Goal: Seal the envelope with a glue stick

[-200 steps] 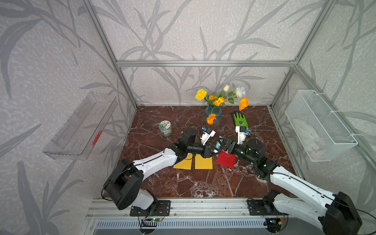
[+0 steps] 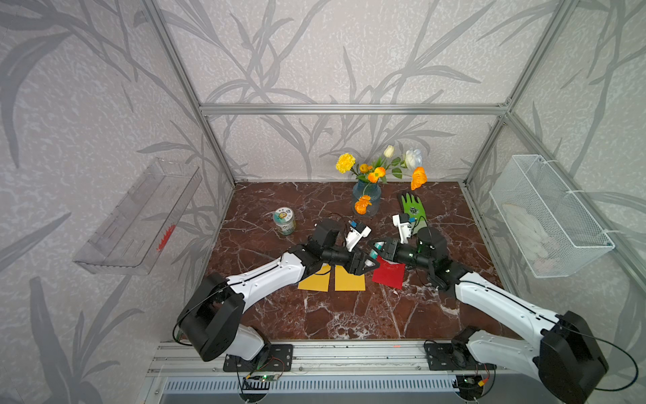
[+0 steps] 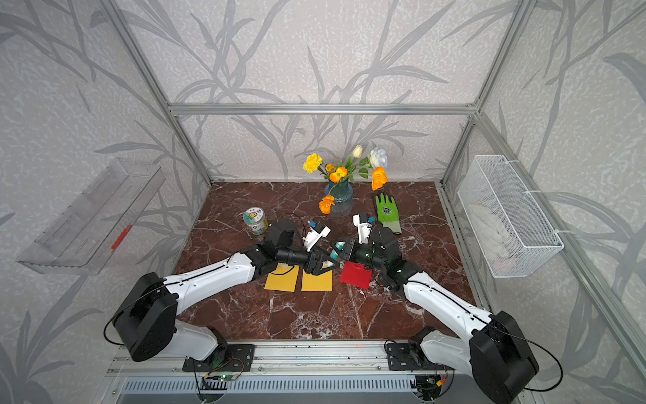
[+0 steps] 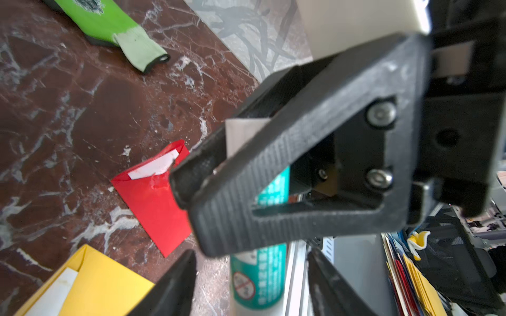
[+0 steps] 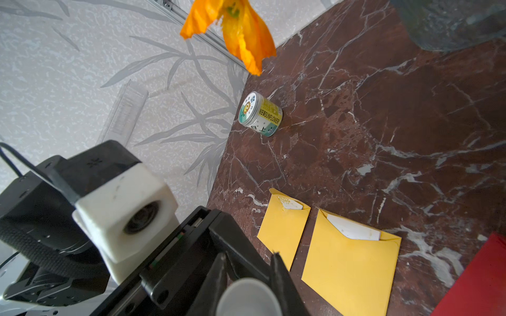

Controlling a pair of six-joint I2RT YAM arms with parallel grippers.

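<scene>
The glue stick (image 4: 258, 281), turquoise with white ends, is held above the table in my right gripper (image 2: 384, 250), which is shut on it. My left gripper stands open, one finger on either side of the stick's lower part, with gaps visible. In the right wrist view, the white end of the glue stick (image 5: 248, 299) shows between the right fingers. Below lie a red envelope (image 4: 162, 216) and two yellow envelopes, a larger one (image 5: 350, 263) and a narrower one (image 5: 284, 226). White paper shows at each envelope's open top.
Behind the arms are a flower vase (image 2: 366, 196), a can (image 2: 284, 221) and a green glove (image 2: 413, 210). A clear bin (image 2: 134, 229) hangs left and a white mesh basket (image 2: 572, 222) right. Bare table lies in front of the envelopes.
My right gripper has moved left and brought the glue stick down toward my left gripper's fingers. The left arm has barely moved, and the envelopes lie as before.
</scene>
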